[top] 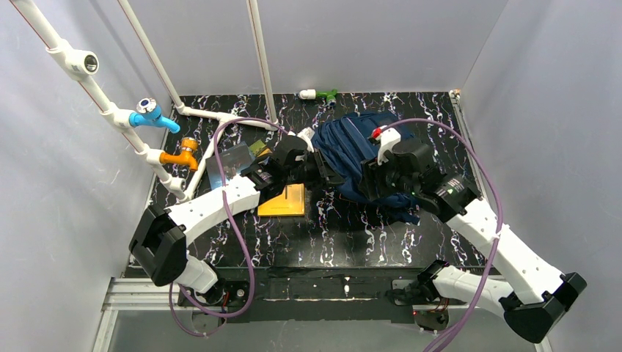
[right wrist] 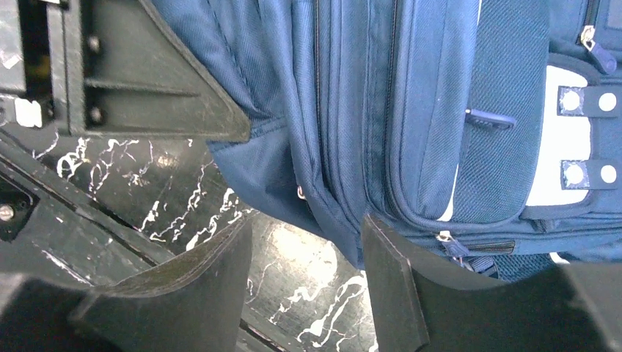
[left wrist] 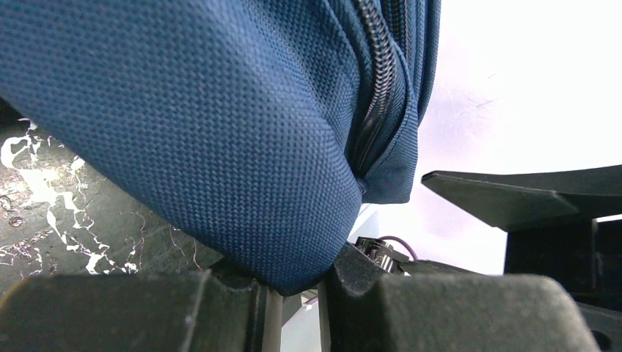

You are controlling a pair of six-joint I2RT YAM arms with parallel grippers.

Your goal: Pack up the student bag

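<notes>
The dark blue student bag [top: 345, 150] lies on the black marbled table, partly covered by both arms in the top view. In the left wrist view my left gripper is shut on a fold of the bag's fabric [left wrist: 242, 147], with a zip running beside it. My right gripper stands part open with nothing between its fingers. In the right wrist view it is close to the lower corner of the bag [right wrist: 433, 117], whose zips and white patch show. Beside the bag, to the left, lie a yellow notebook [top: 282, 204] and a dark book [top: 229, 163].
White pipes with a blue tap [top: 152, 116] and an orange tap [top: 182, 155] rise at the left. A green and white fitting [top: 318, 94] lies at the back. The front of the table [top: 315, 246] is clear. Grey walls close in the sides.
</notes>
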